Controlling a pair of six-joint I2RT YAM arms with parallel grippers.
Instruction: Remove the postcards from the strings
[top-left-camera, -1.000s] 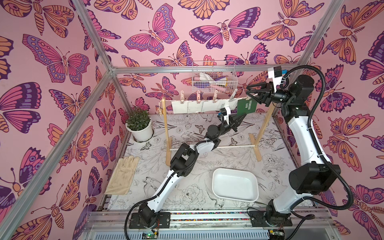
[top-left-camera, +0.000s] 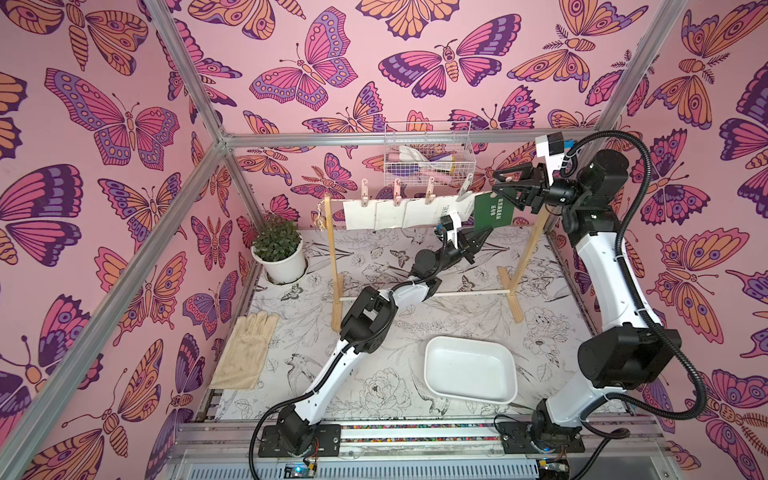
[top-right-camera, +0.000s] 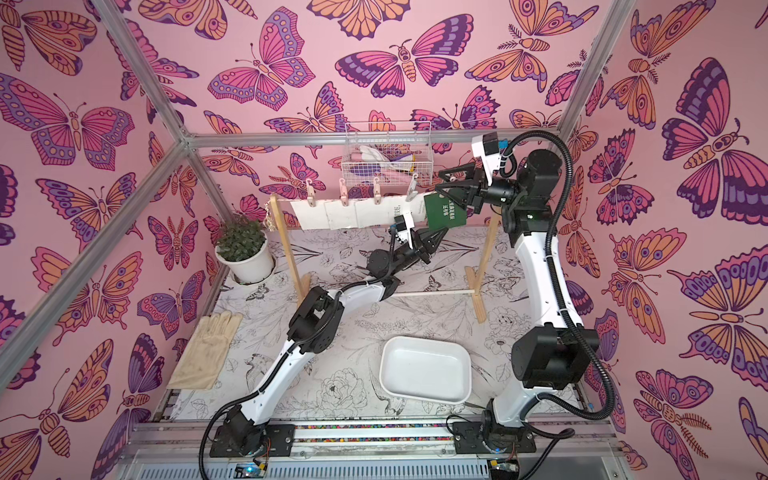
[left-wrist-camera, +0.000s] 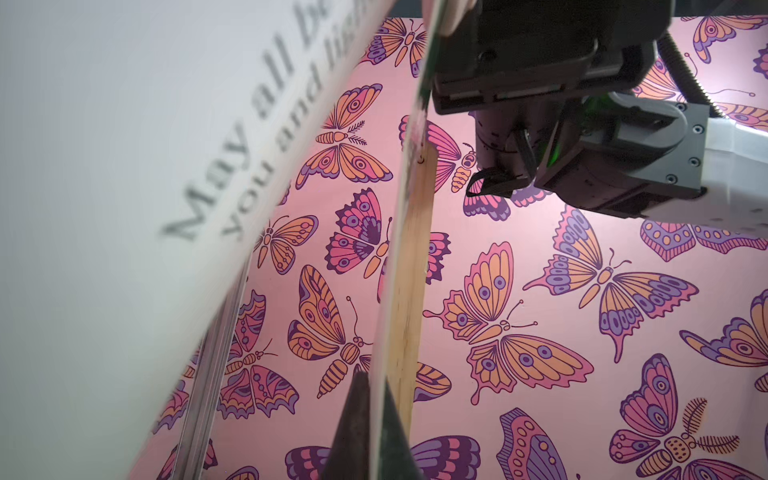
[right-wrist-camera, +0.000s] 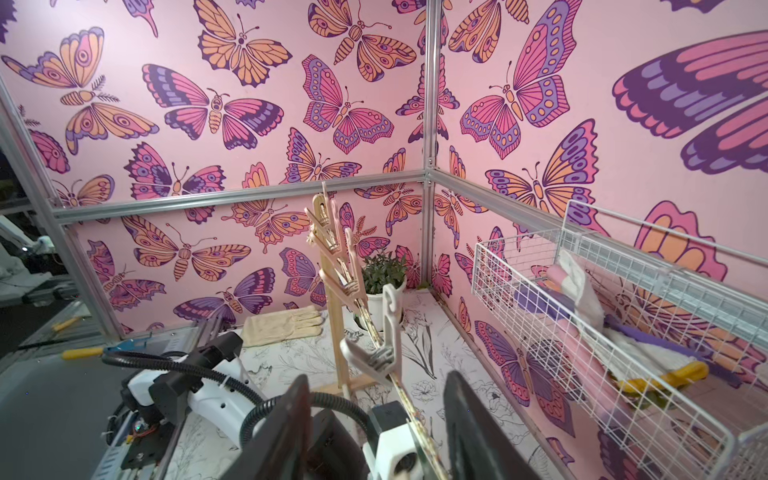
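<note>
A green postcard (top-left-camera: 493, 211) hangs at the right end of the string; its thin edge runs between the fingertips of my left gripper, shut on it from below. Several white postcards (top-left-camera: 389, 213) hang left of it under plastic clothespins (top-left-camera: 430, 189). In the left wrist view, a white card with print (left-wrist-camera: 96, 200) fills the left side. My right gripper is at string height above the green card, fingers apart, with the string (right-wrist-camera: 420, 424) running between them. Any clip on the green card is hidden by the fingers in the top views.
An empty white tray (top-left-camera: 470, 339) sits at the front of the table. Wooden posts (top-left-camera: 330, 248) hold the string. Behind it hangs a wire basket (top-left-camera: 428, 170) with items inside. A potted plant (top-left-camera: 278, 249) and gloves (top-left-camera: 245, 352) are on the left.
Left arm still.
</note>
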